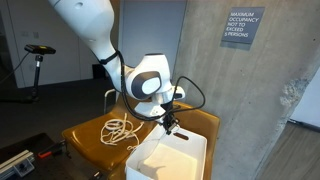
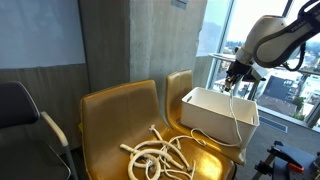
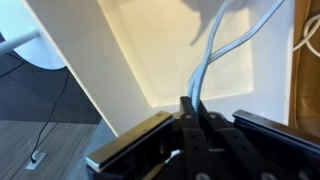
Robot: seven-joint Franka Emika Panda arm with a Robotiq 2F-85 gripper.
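A white rope [image 2: 158, 153] lies in loose loops on a brown chair seat, and one stretch runs from there over the wall of a white box [image 2: 204, 98]. Above the box, my gripper [image 2: 231, 90] is shut on the rope. In the wrist view the gripper pinches a pale rope strand [image 3: 202, 72], which rises in front of the box's white floor [image 3: 170, 45]. In exterior view 1 the arm [image 1: 150, 80] reaches down over the box [image 1: 168, 158], with the rope coil [image 1: 118, 130] to its left.
Brown chairs [image 2: 120, 110] stand side by side, their backs behind the box and rope. A grey concrete wall [image 1: 235, 85] rises behind. Most of the box floor looks bare.
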